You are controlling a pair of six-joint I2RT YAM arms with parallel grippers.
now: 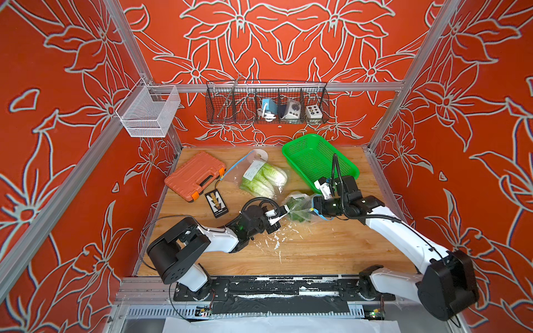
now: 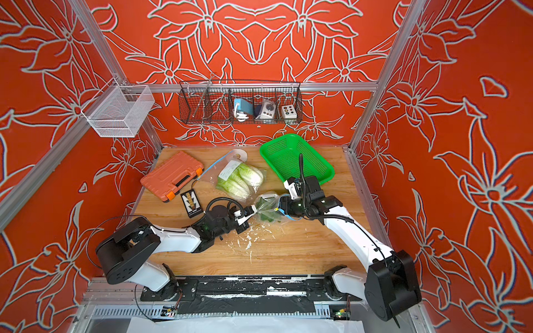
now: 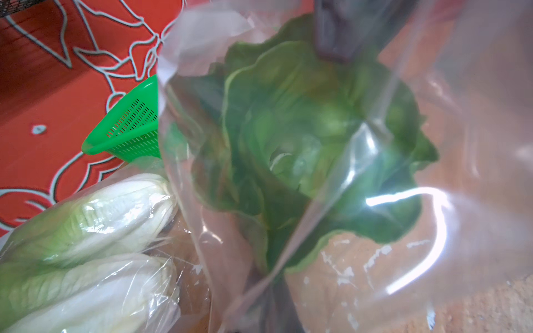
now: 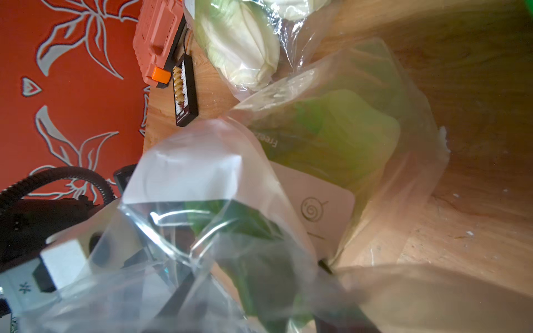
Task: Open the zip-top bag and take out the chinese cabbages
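A clear zip bag (image 1: 301, 208) with leafy greens (image 3: 322, 127) inside lies between the grippers. My left gripper (image 1: 283, 212) is at its left side, shut; the film blurs what lies between its fingers. My right gripper (image 1: 317, 204) reaches into the bag's right side; its fingers, seen through film at the bottom of the right wrist view, stand apart. Behind, a second bag (image 2: 238, 177) holds pale Chinese cabbages (image 4: 233, 38), lying on the wooden table (image 1: 311, 249).
A green basket (image 1: 311, 149) is at back right, an orange case (image 1: 191, 172) and small dark box (image 1: 216, 203) at left. Wire baskets (image 1: 233, 105) hang on the back wall. The front table is clear apart from white scraps.
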